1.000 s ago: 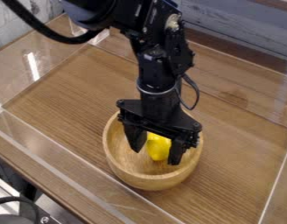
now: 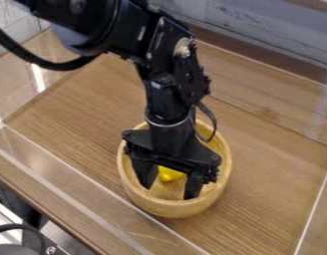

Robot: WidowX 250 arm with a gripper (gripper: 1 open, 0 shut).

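My black gripper (image 2: 169,161) hangs down into a round, light wooden bowl (image 2: 166,205) on the table. Its two fingers stand apart, open, on either side of a small yellow object (image 2: 167,173) in the bowl, which is partly hidden by the gripper. Whether the fingers touch it cannot be seen clearly.
Bare wooden tabletop (image 2: 266,159) surrounds the bowl on both sides. A pale wall (image 2: 279,35) runs along the back. The table's front-left edge drops to cables at the lower left.
The gripper has moved slightly to the left within the bowl, and more of the yellow object is now covered by it.
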